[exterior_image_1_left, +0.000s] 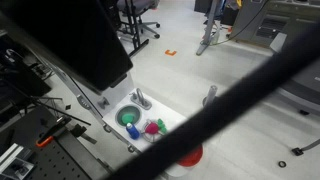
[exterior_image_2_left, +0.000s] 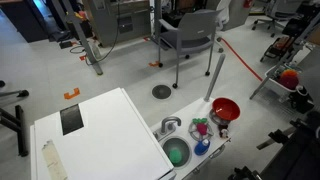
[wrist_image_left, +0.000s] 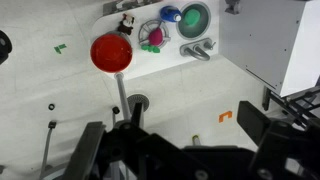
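Observation:
In the wrist view my gripper stands open, its two dark fingers wide apart with floor and an orange mark seen between them. Beyond it lies a toy sink counter. A red bowl (wrist_image_left: 111, 53) sits at one end. Near the bowl is a rack with a pink item (wrist_image_left: 155, 36) and green pieces. A blue object (wrist_image_left: 171, 14) lies between rack and basin. The round grey basin (wrist_image_left: 183, 27) holds something green (wrist_image_left: 192, 17), and a faucet (wrist_image_left: 197, 52) stands beside it. From the second exterior view, my gripper cannot be made out.
A white panel (exterior_image_2_left: 97, 140) adjoins the sink counter. An office chair (exterior_image_2_left: 190, 35) stands beyond it, and a thin grey post (exterior_image_2_left: 216, 75) rises by the bowl. Large dark shapes block much of the first exterior view. Open floor (exterior_image_2_left: 125, 75) lies behind the counter.

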